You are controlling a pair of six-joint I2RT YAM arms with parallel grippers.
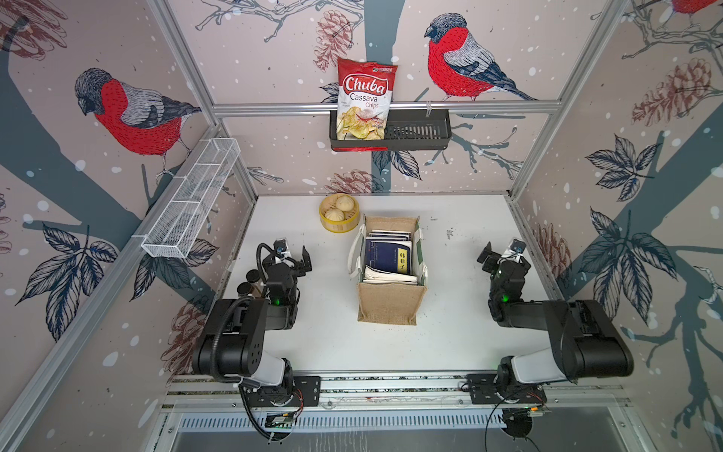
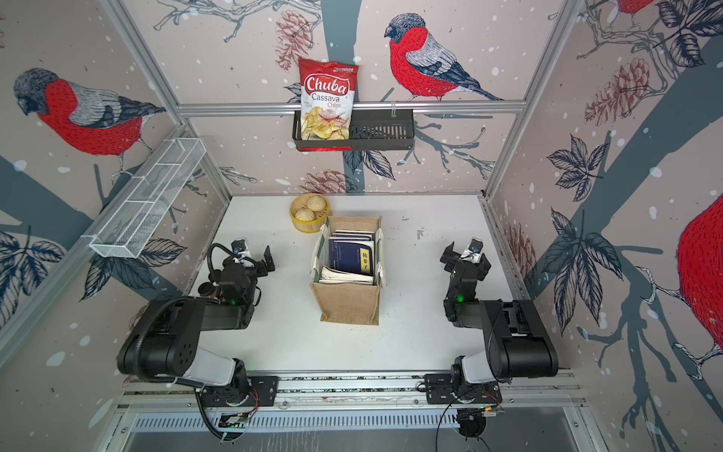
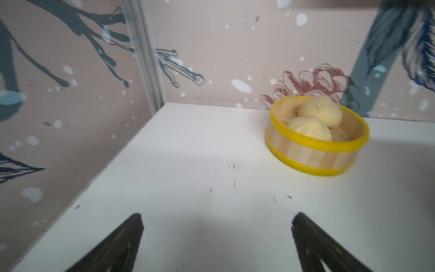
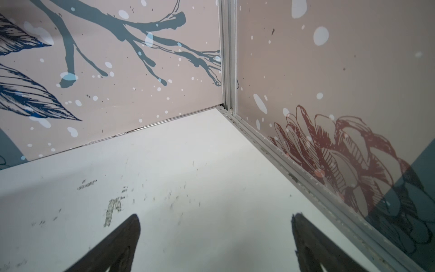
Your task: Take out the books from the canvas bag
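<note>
The brown canvas bag stands open at the middle of the table, its mouth facing up. Inside it are several books; a dark blue book with a yellow label faces the front, white-edged books stand behind it, and pale books lie toward the front. To the left of the bag and apart from it, my left gripper is open and empty. My right gripper, also open with nothing between its fingers, hangs over the table well to the right of the bag.
A bamboo steamer with buns sits behind the bag to its left. On the back rail hangs a dark basket holding a chips bag. A white wire rack is on the left wall. The table is clear right of the bag.
</note>
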